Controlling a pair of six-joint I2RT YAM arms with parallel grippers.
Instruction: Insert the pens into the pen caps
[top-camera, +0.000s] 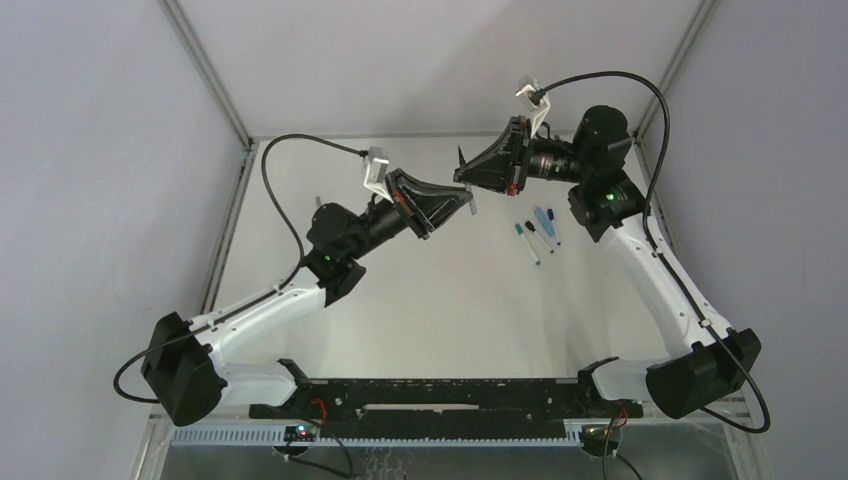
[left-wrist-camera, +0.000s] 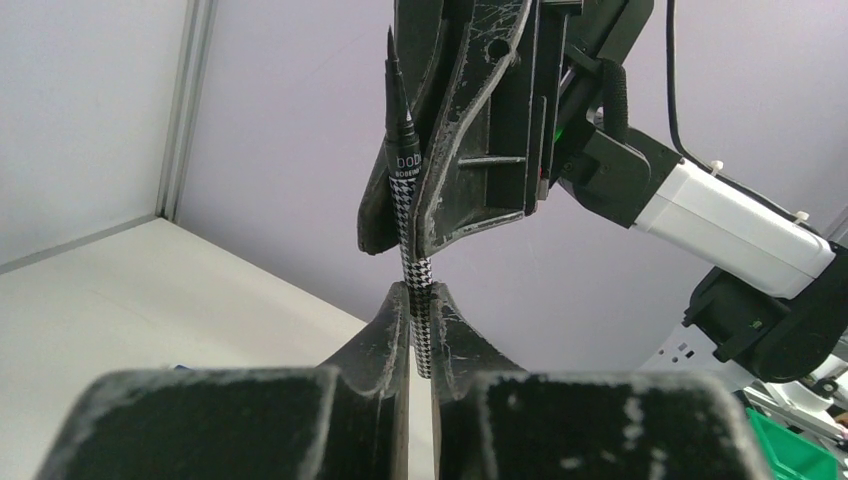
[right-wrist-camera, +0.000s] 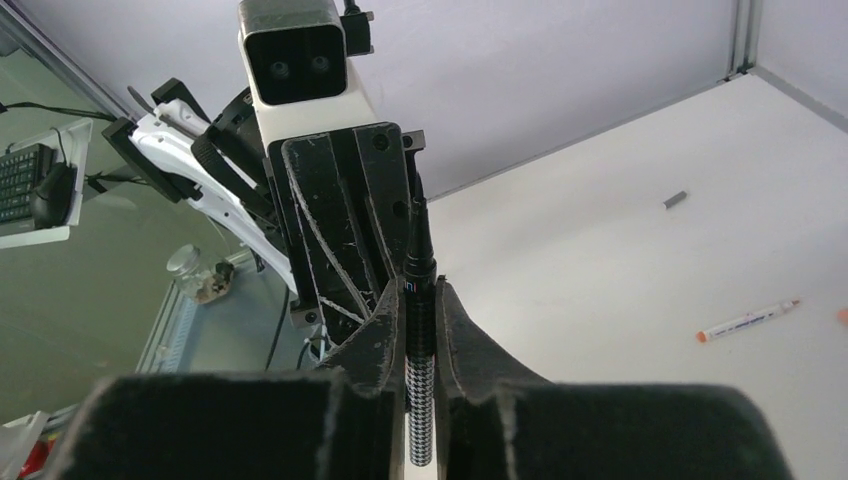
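Note:
A black pen with a houndstooth barrel stands upright in mid-air between both grippers, tip up. My left gripper is shut on its lower, patterned part. Just above, my right gripper is shut on the same pen's barrel, below the dark tip. In the top view the two grippers meet near the table's upper middle. Several markers lie on the table to the right. An orange-tipped marker shows in the right wrist view.
The white table is mostly clear below the arms. A small grey piece lies at the left of the table. Walls enclose the back and sides.

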